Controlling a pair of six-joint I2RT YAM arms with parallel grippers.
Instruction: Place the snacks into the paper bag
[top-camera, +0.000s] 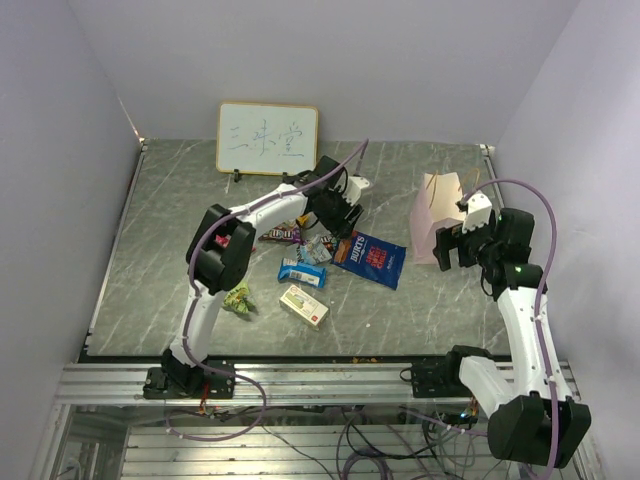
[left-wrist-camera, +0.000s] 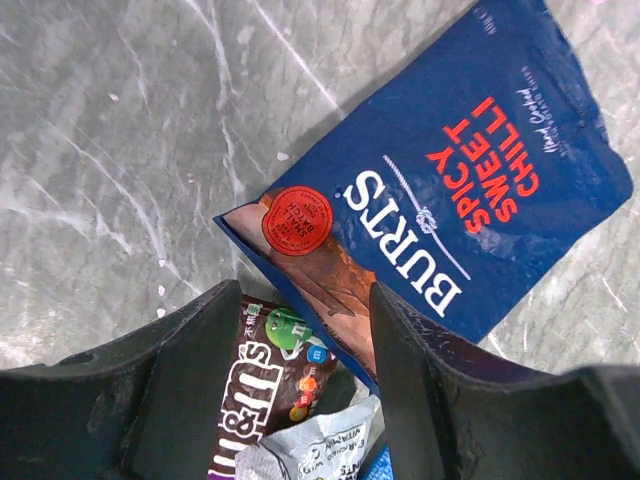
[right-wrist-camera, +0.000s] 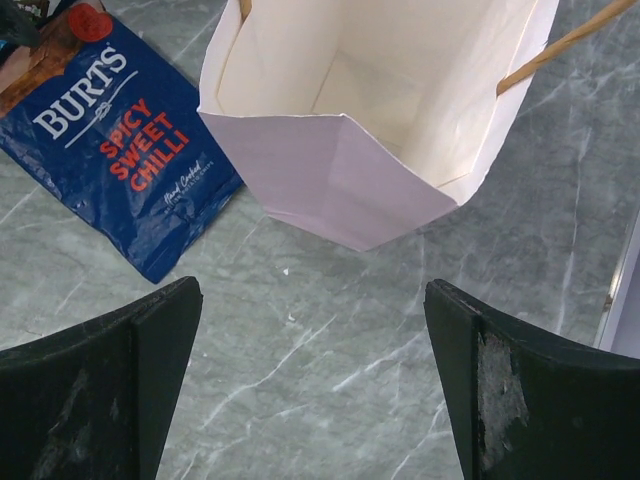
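My left gripper (top-camera: 344, 222) hangs over the blue Burts crisp bag's upper-left corner (top-camera: 369, 258); in the left wrist view its fingertips, part open, straddle that corner (left-wrist-camera: 460, 200) and a brown M&Ms-style pack (left-wrist-camera: 262, 380), with a silver packet (left-wrist-camera: 315, 445) below. Other snacks on the table include a blue bar pack (top-camera: 302, 273), a cream box (top-camera: 304, 306) and a green packet (top-camera: 236, 302). The pale pink paper bag (top-camera: 425, 220) stands open-topped at the right, empty where the right wrist view (right-wrist-camera: 340, 180) shows inside. My right gripper (top-camera: 456, 242) is open beside it, holding nothing.
A whiteboard (top-camera: 267, 137) stands at the back. Grey walls bound both sides and the back. The marble table (top-camera: 180, 200) is clear at the back left and in the front right.
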